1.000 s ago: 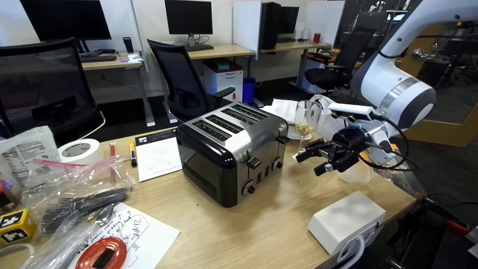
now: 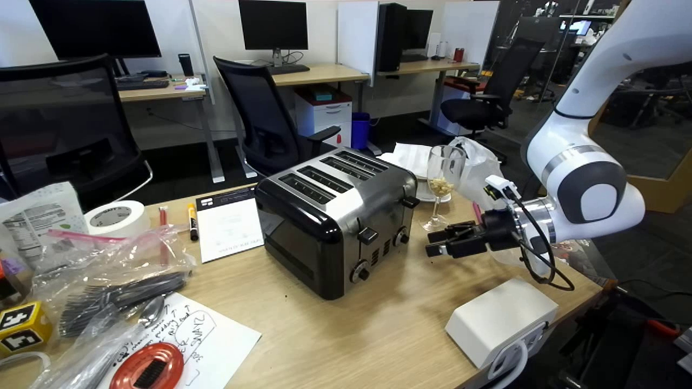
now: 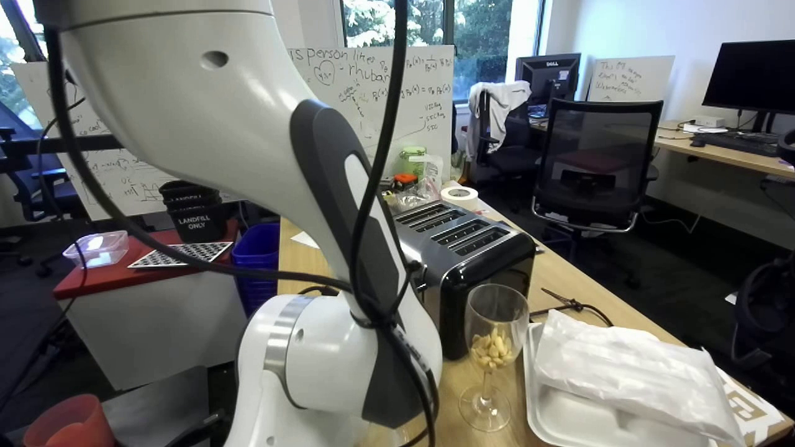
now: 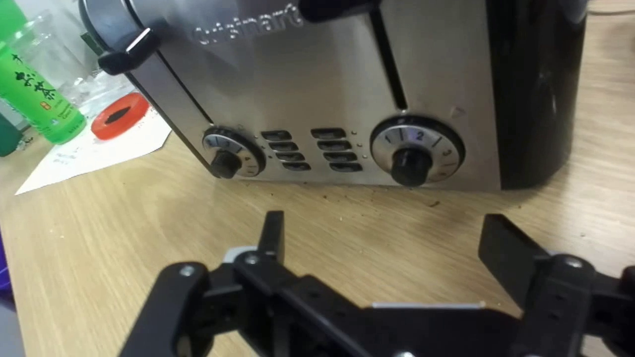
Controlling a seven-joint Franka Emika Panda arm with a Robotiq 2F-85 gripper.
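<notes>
A black and steel four-slot toaster [image 2: 337, 207] stands upright on the wooden table. Its front, with two levers, buttons and two dials, faces my gripper [image 2: 433, 243]. In the wrist view the right-hand dial [image 4: 416, 151] and the left-hand dial [image 4: 233, 152] both lie beyond the fingertips. My gripper is open, its fingers wide apart, with only bare table seen between them. It hangs low over the table and apart from the toaster. The arm blocks the gripper in exterior view 2.
A wine glass [image 3: 495, 346] holding nuts stands near the toaster, beside a white tray [image 3: 533, 372]. A white box [image 2: 499, 317] sits at the table's front right edge. Bags, tape [image 2: 118, 220] and a brush [image 2: 120, 298] crowd the left. Table in front of the toaster is clear.
My gripper has turned about its axis and shifted slightly left, with the wrist now lower. The toaster and glass have not moved.
</notes>
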